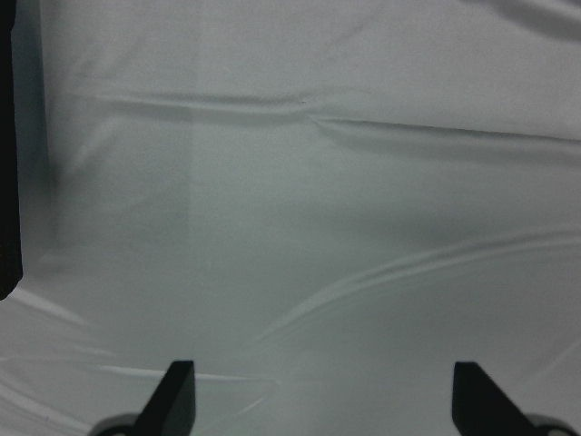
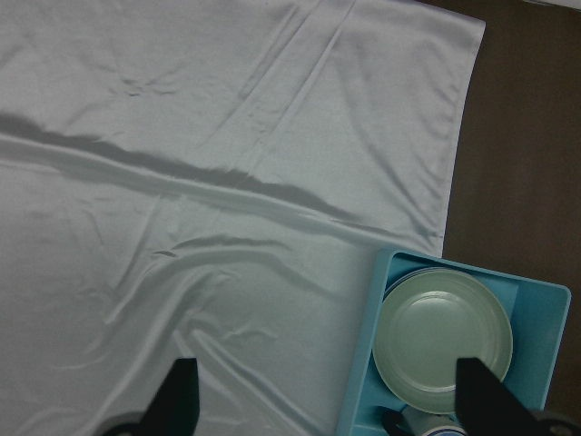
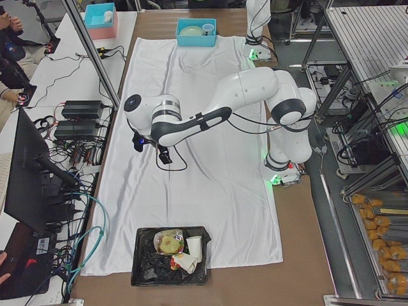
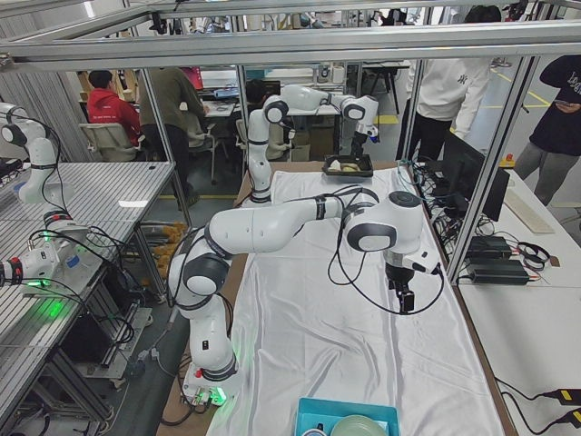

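My left gripper hangs over bare white cloth (image 1: 300, 200), its fingers wide apart and empty. My right gripper is also open, above the cloth beside a blue bin (image 2: 536, 354) that holds a stack of pale green plates (image 2: 442, 331) and a cup (image 2: 436, 429), partly hidden by a finger. In the camera left view a black tray (image 3: 146, 274) at the near end holds a wrapped round item (image 3: 169, 244), white paper pieces and small scraps.
The middle of the cloth (image 3: 191, 204) is clear. A monitor, boxes and cables (image 3: 80, 108) line one long side; a metal-topped bench (image 3: 357, 38) stands across a gap on the other.
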